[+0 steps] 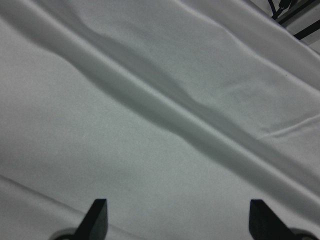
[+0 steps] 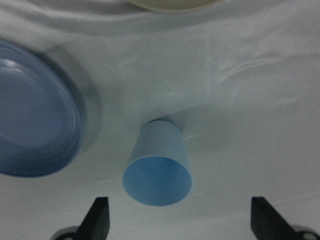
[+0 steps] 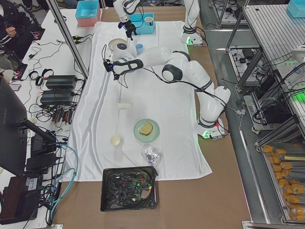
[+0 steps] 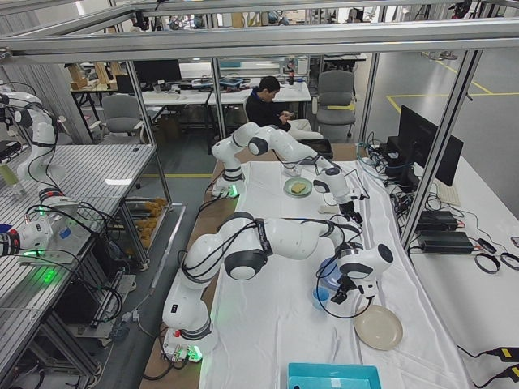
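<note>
My left gripper is open over bare, creased white cloth; in the camera left view its arm reaches across the upper middle, hiding part of the blue dish. My right gripper stands open with its fingertips apart and nothing between them. In the right wrist view a light blue cup (image 2: 157, 140) lies in front of it, its opening facing the gripper, with a darker blue dish (image 2: 30, 110) to the left and the edge of a beige plate (image 2: 175, 5) at the top.
A turquoise bin (image 4: 332, 377) holds a white cup at one end of the cloth. Toward the other end are a green plate (image 3: 138, 133) with a yellow piece, a cream round item (image 3: 115, 140), a shiny packet (image 3: 151, 155) and a black tray (image 3: 109, 200).
</note>
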